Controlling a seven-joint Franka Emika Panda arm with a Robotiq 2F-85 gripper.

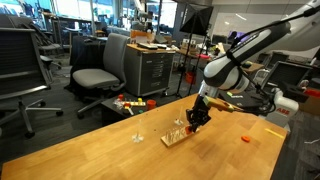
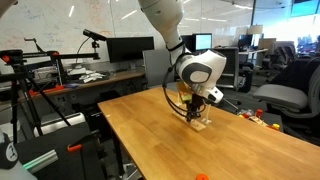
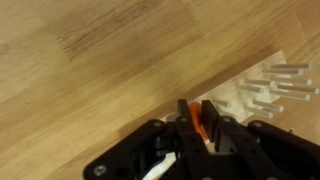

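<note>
An orange-red piece [image 3: 197,118] sits between the fingertips of my gripper, which is shut on it. What kind of object it is cannot be made out. Below and to the right in the wrist view lies a pale wooden board [image 3: 240,92] with several upright pegs [image 3: 285,82]. Exterior view 1 shows the same peg board [image 1: 172,138] on the table, with the gripper low over its right end. From the other side, in exterior view 2, the gripper hides part of the board [image 2: 200,125]. Whether the piece touches the board is unclear.
A small red object [image 1: 245,138] lies on the table to the right, and small pale items [image 1: 137,138] stand left of the board. Coloured parts [image 1: 133,104] are on a separate low table beyond the far edge. Much of the wooden tabletop [image 1: 100,155] is clear.
</note>
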